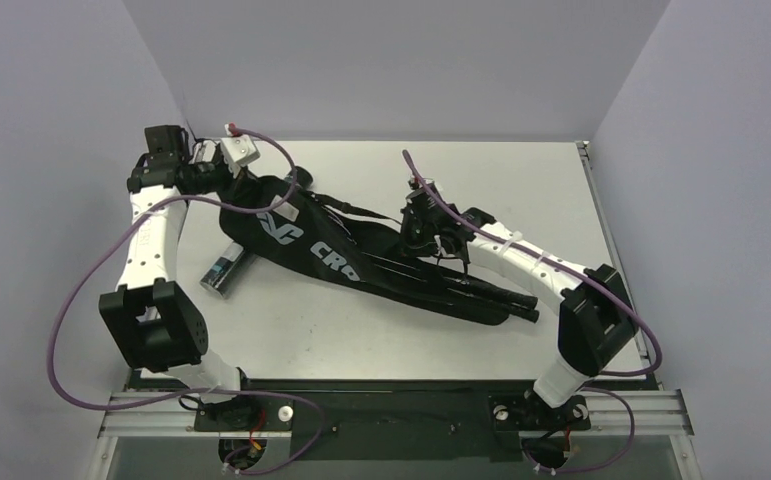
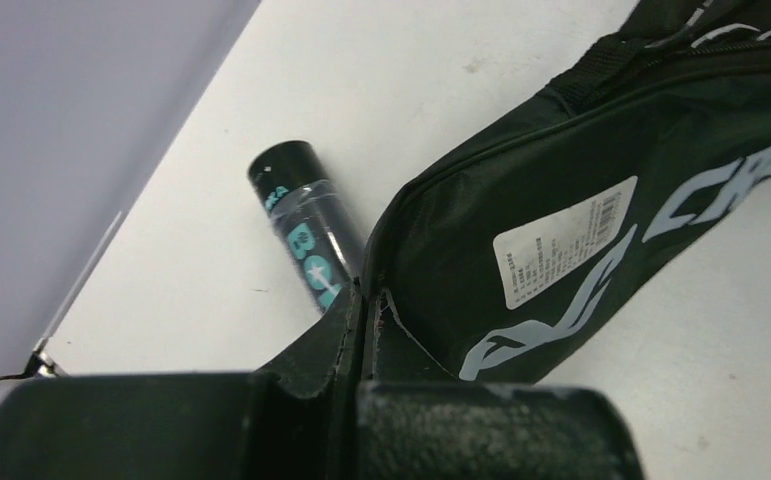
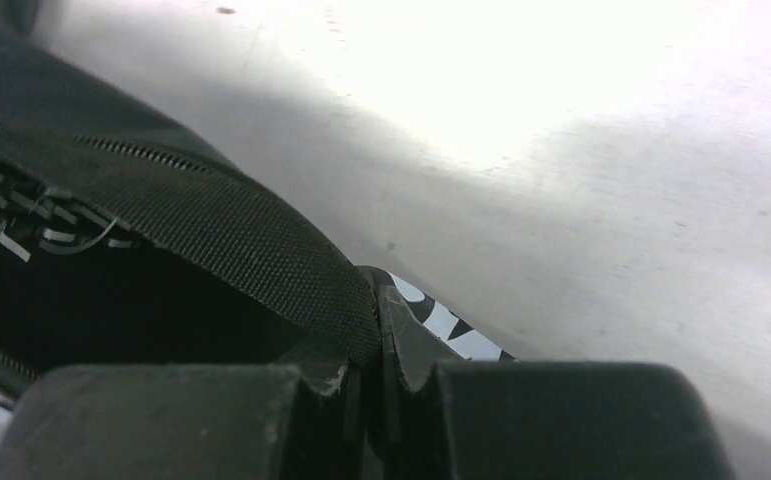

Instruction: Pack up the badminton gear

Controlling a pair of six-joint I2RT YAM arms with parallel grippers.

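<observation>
A long black racket bag [image 1: 301,245] with white lettering stretches slantwise across the table, its zip open. My left gripper is shut on the corner at the bag's wide end. Midway along, my right gripper is shut, the webbed edge of the bag's opening [image 3: 251,240] running between its fingers. Dark racket handles [image 1: 516,300] stick out at the bag's narrow right end. White strings [image 3: 41,210] show inside the opening. A shuttlecock tube [image 1: 224,272] with a dark cap lies at the left, partly under the bag; its capped end shows behind the bag.
The white table [image 1: 481,175] is bare at the back right and along the front middle. Grey walls [image 1: 381,60] stand at the back and sides. Purple hoses [image 1: 91,270] loop beside both arms.
</observation>
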